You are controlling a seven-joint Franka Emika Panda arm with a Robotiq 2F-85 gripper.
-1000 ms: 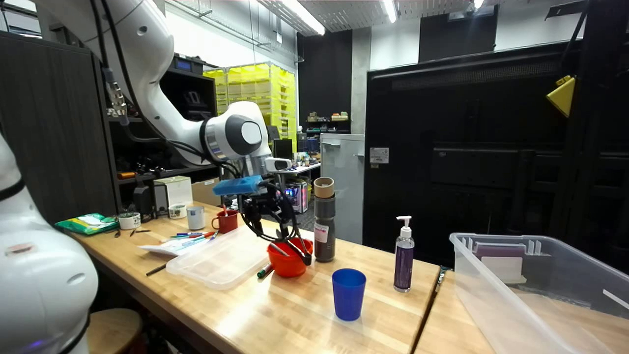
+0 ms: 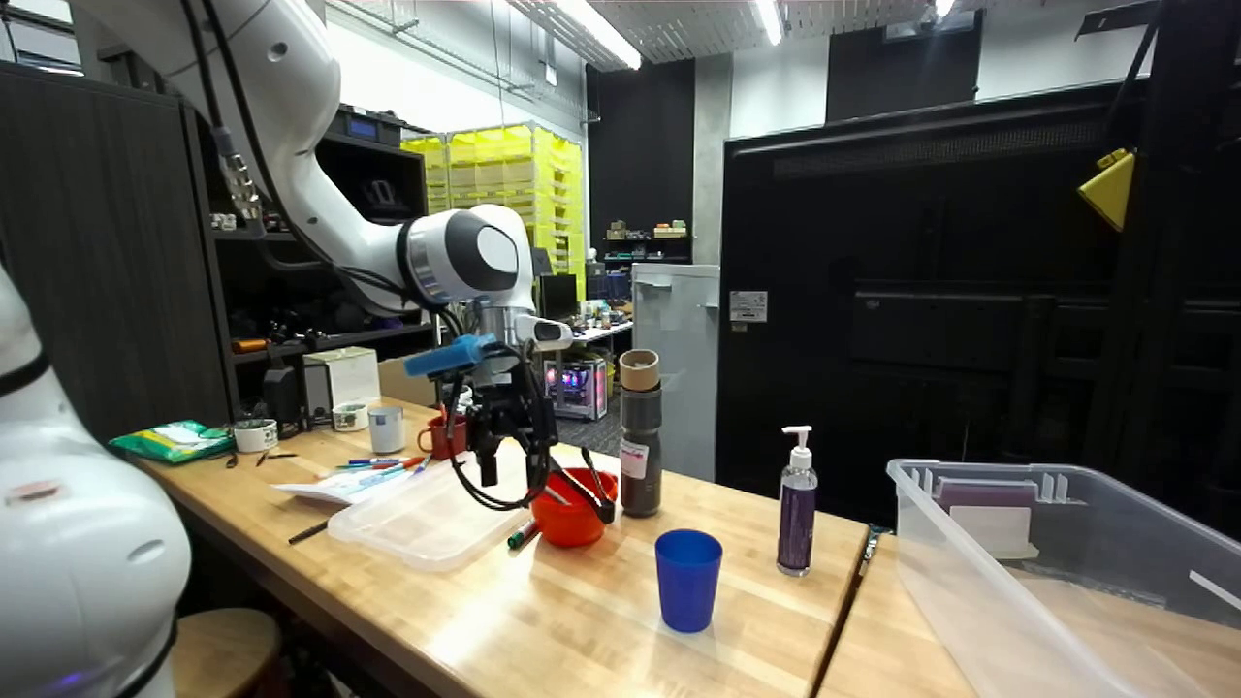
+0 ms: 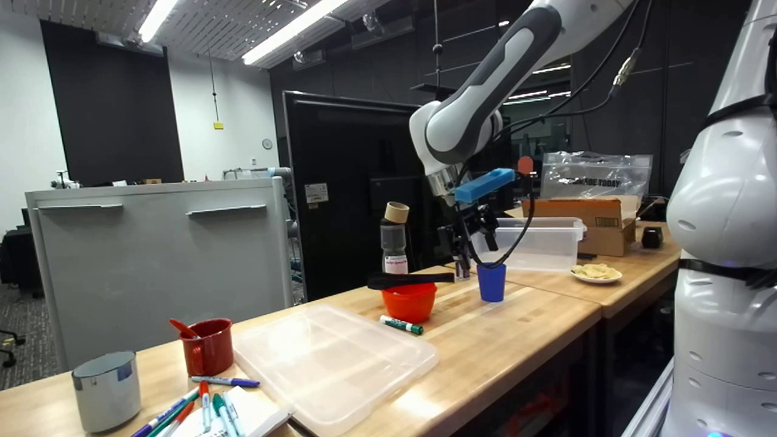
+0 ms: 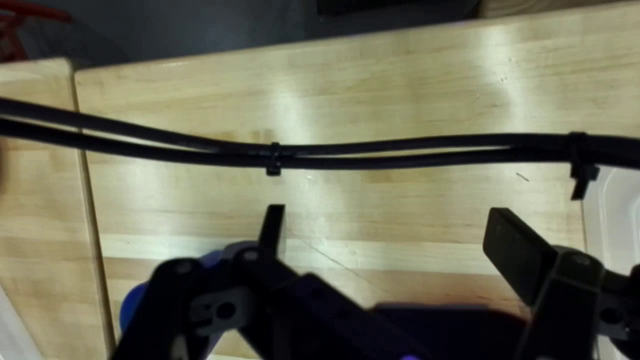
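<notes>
My gripper (image 2: 514, 459) hangs in the air over the table, pointing down. In the wrist view its two fingers (image 4: 517, 255) are spread wide, with bare wood visible between the tips; the gripper is open. A blurred dark shape lies low between the fingers, and I cannot tell what it is. The red bowl (image 2: 569, 519), holding utensils including a black handle (image 3: 411, 279), stands close to the gripper in exterior view 1. Farther along is the blue cup (image 2: 687, 582), upright; the left finger assembly partly covers it in the wrist view.
A clear plastic lid (image 3: 328, 364) lies flat beside a green marker (image 3: 401, 325). Around the bowl and cup stand a tall bottle (image 2: 641, 454) and a purple pump bottle (image 2: 797, 512). Mugs and loose markers occupy one end, a clear bin (image 2: 989, 570) the other. Front table space is bare.
The gripper has shifted slightly left in exterior view 1 and turned, its fingers now showing more upright. The bowl, cup and lid have not moved.
</notes>
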